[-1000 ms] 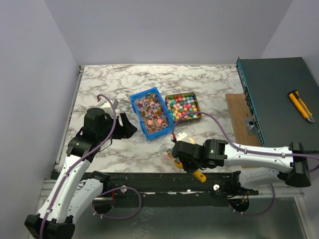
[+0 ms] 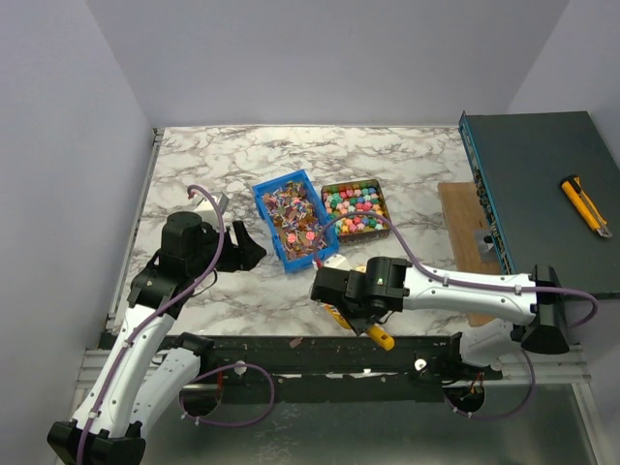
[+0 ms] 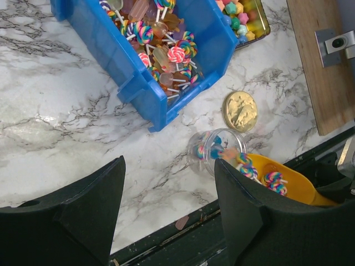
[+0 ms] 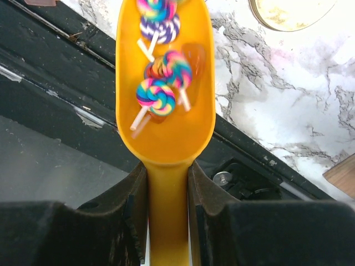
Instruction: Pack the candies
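Note:
A yellow scoop [image 4: 166, 133] holds swirl lollipops; my right gripper is shut on its handle, over the table's front edge. In the left wrist view a clear jar [image 3: 197, 155] stands upright with candy in it, beside the scoop's tip and below a gold lid [image 3: 239, 111]. A blue bin [image 3: 138, 83] full of lollipops and wrapped sweets stands above them. My left gripper is open and empty, left of the bin in the top view.
A tray of colourful small candies [image 2: 356, 225] stands right of the bin. A wooden board [image 2: 455, 223], a dark raised panel [image 2: 533, 184] and a box cutter [image 2: 581, 203] are at the right. The marble table's back is clear.
My right arm has shifted left with the scoop over the last second, its wrist moving from about the jar's right side toward over it. The left arm is still.

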